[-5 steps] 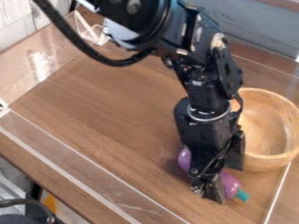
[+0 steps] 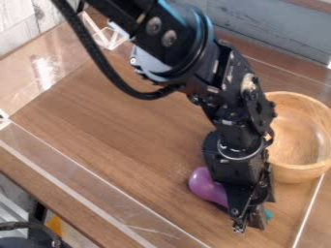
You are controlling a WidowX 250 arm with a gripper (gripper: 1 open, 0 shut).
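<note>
The black gripper is low over the wooden table at the lower right, shut on a purple eggplant-like object with a small teal tip. The gripper's body hides much of the object, and its fingertips are hard to make out.
A tan round bowl stands just right of and behind the gripper. The wooden table is clear to the left. A pale wall runs along the back, and the table's edge crosses the lower left.
The arm and gripper have shifted slightly over the purple object, whose rounded end now shows a little farther left of the gripper.
</note>
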